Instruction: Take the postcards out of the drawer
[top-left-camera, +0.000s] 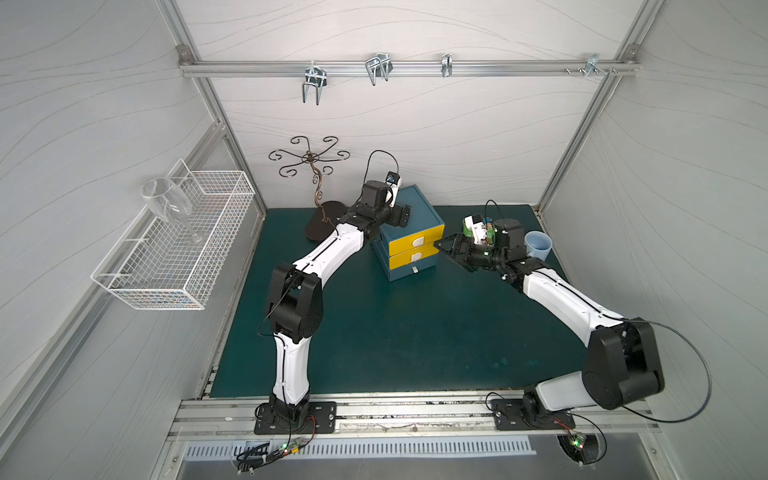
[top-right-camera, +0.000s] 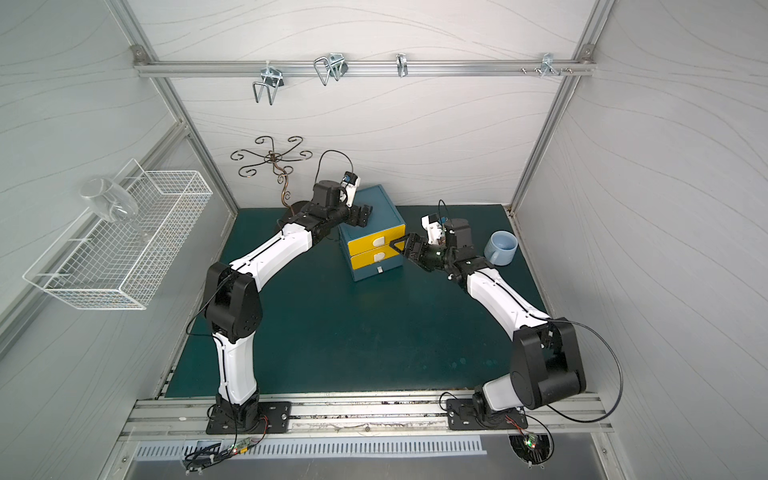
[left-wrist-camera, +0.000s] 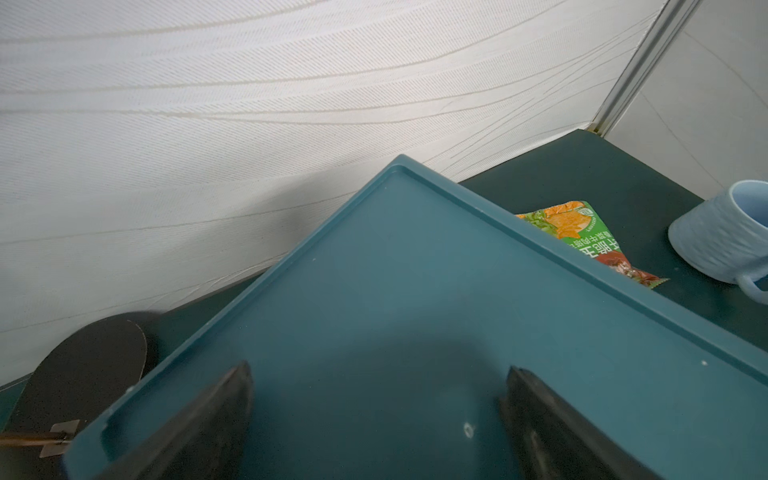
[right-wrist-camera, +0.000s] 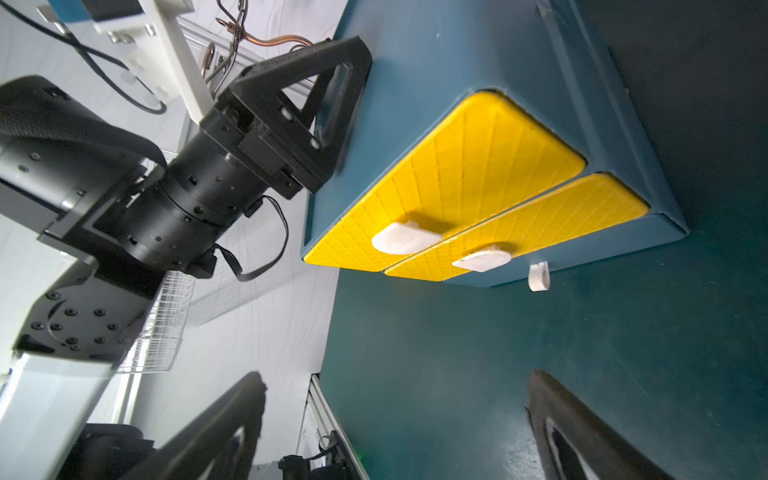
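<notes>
A blue cabinet (top-left-camera: 412, 208) with two yellow drawer fronts (right-wrist-camera: 480, 152) over a blue bottom one (right-wrist-camera: 648, 232), all shut, stands at the back middle of the table. White pulls (right-wrist-camera: 404, 237) sit on the fronts. No postcards are visible. My left gripper (top-left-camera: 399, 214) is open above the cabinet's top, nothing between its fingers. My right gripper (top-left-camera: 448, 248) is open beside the right end of the yellow fronts, empty.
A metal stand (top-left-camera: 312, 160) is behind the left arm. A snack packet (left-wrist-camera: 576, 232) and a blue mug (top-right-camera: 501, 248) are right of the cabinet. A wire basket (top-left-camera: 168, 256) hangs on the left wall. The front table is clear.
</notes>
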